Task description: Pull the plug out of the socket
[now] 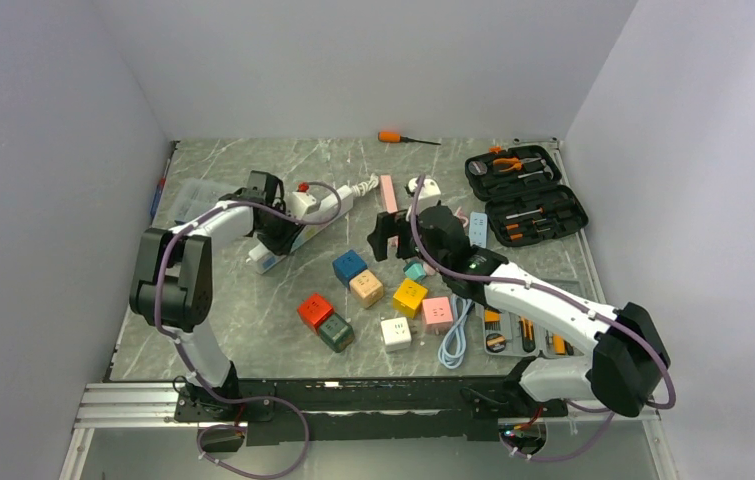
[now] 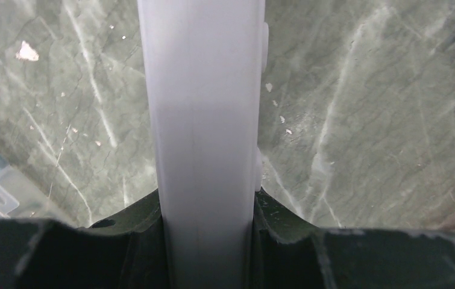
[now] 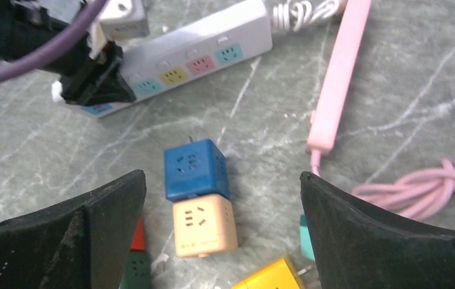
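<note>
A long white socket strip (image 1: 327, 208) lies diagonally at the left of the table. My left gripper is shut around its body, a finger on each side. Coloured socket faces show along the strip (image 3: 200, 55) in the right wrist view, with no plug visible in those that show. A blue plug block (image 3: 190, 171) stands on the table apart from the strip, touching a beige block (image 3: 205, 226). To the right of the blue block, my right gripper (image 1: 383, 238) hovers open, with nothing held between its fingers.
Red (image 1: 315, 311), dark green (image 1: 335, 332), yellow (image 1: 410, 297), pink (image 1: 437, 314) and white (image 1: 396, 334) blocks spread over the front middle. A pink strip (image 3: 338, 78) lies near the right gripper. An open tool case (image 1: 533, 215) is at the right.
</note>
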